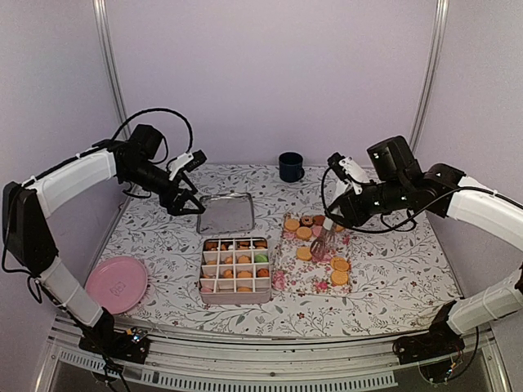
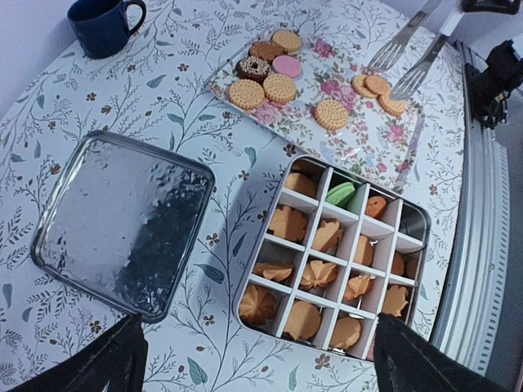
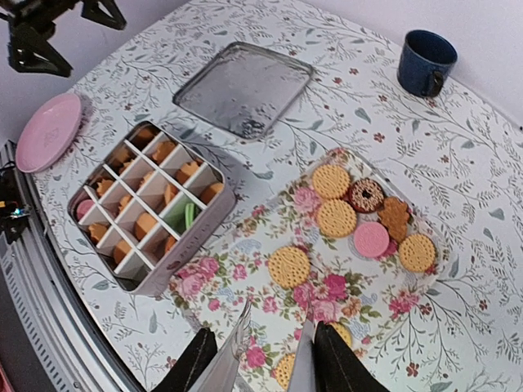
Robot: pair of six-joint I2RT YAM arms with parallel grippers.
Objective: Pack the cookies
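Observation:
A beige compartment box [image 1: 237,297] stands on the patterned table, brown pieces in its cells and a green one [image 2: 341,193] in one cell. Right of it lies a floral sheet [image 1: 286,273] with round cookies [image 3: 288,267], a pink disc [image 3: 372,239] and a chocolate ring [image 3: 365,195]. My right gripper [image 1: 337,214] has metal tongs [image 1: 324,243] between its fingers; their two slotted ends are apart, above the sheet with no cookie between them. Over the far left side, my left gripper [image 1: 198,196] is open and empty, its fingers [image 2: 417,359] wide apart in the left wrist view.
Behind the box lies a grey metal tray [image 1: 226,214], empty. A dark blue mug [image 1: 290,167] stands at the back. A pink plate [image 1: 117,285] is at the front left. Bare table lies right of the sheet.

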